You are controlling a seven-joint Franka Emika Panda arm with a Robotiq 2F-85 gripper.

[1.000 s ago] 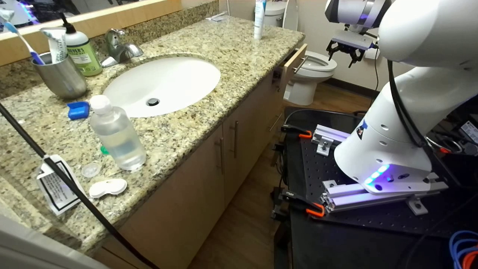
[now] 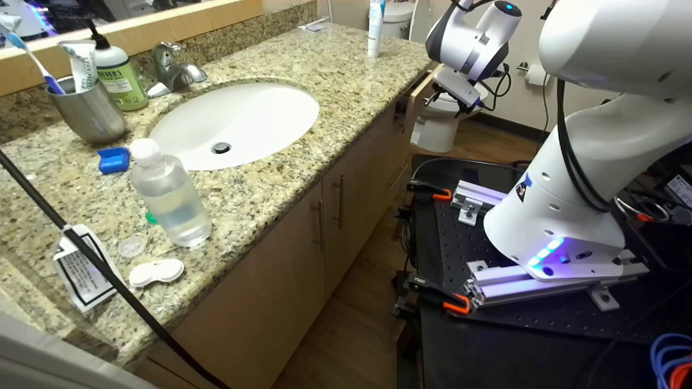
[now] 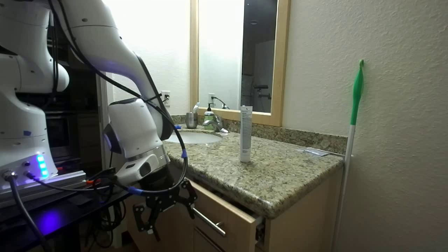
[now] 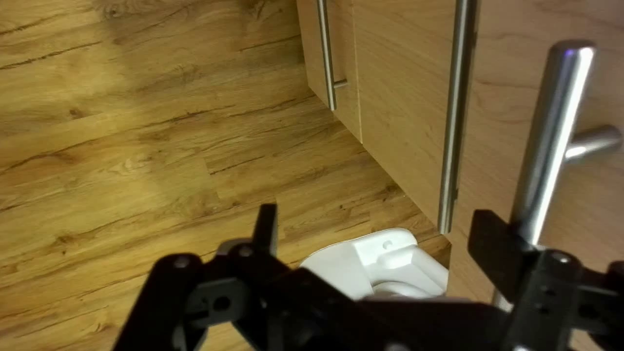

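The top drawer [image 3: 241, 216] under the counter stands part open, its metal bar handle [image 3: 212, 222] on the front. My gripper [image 3: 172, 220] is in front of the cabinet, by the handle's near end. In the wrist view the gripper is open, with floor and cabinet showing between its spread fingers. Its right finger [image 4: 494, 254] overlaps the lower part of the drawer handle [image 4: 553, 134]; whether they touch I cannot tell. The handle lies to the right, not in the gap. In exterior view 1 the fingertips are small and partly blurred against the toilet.
A white tube [image 3: 246, 138] stands upright on the granite counter [image 3: 285, 168]. Near the sink [image 2: 259, 116] are a clear bottle [image 2: 172, 201], a metal cup [image 2: 94, 113] and a soap bottle [image 2: 120, 78]. Other handles [image 4: 456, 117] line the cabinet. Below, the wooden floor [image 4: 146, 146] is bare.
The arm's end has swung left in exterior view 1, from right of the toilet to beside the open drawer, and tilted. The drawer's front has not moved. Counter items have not moved.
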